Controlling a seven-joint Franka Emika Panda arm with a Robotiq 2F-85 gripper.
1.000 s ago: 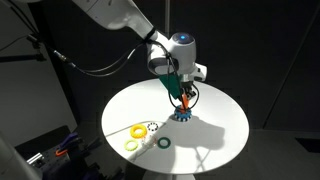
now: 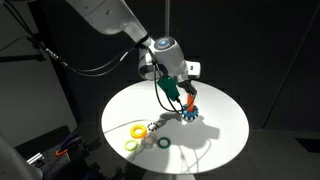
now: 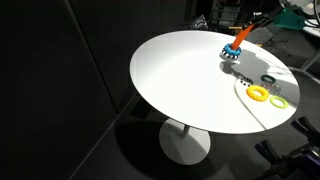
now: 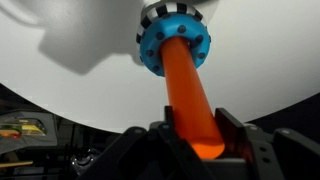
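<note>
An orange post (image 4: 184, 85) rises from a blue dotted piece (image 4: 153, 48), and my gripper is shut on the post's upper end. A black-and-white checked band (image 4: 158, 13) shows just past the blue piece. In exterior view 2 the orange post (image 3: 240, 38) leans, with the blue piece (image 3: 231, 50) at its lower end. My gripper (image 2: 190, 90) is over the back part of the table in exterior view 1, slightly right of center, above the blue piece (image 2: 189, 115). Whether the blue piece touches the table is hard to tell.
On the round white table (image 2: 215, 140) lie a yellow ring (image 2: 138, 131), a light green ring (image 2: 131, 145), a dark green ring (image 2: 163, 143) and a small checked ring (image 2: 152, 127). Much of the table (image 3: 180, 70) is bare in exterior view 2.
The orange post and blue piece have shifted slightly right in exterior view 1. The arm's wrist has swung left and tilted. The loose rings look unmoved.
</note>
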